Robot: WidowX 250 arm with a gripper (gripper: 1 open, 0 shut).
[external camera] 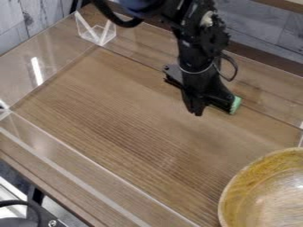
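Note:
The black gripper [197,99] is low over the middle-right of the wooden surface, shut, with nothing visible between its fingers. A small green object [236,105] lies just right of it, partly hidden behind the gripper's body.
A yellow bowl [261,167] sits at the lower right. A clear plastic piece [95,31] is at the back left. The left and middle of the wooden surface [106,124] are clear, bordered by raised edges.

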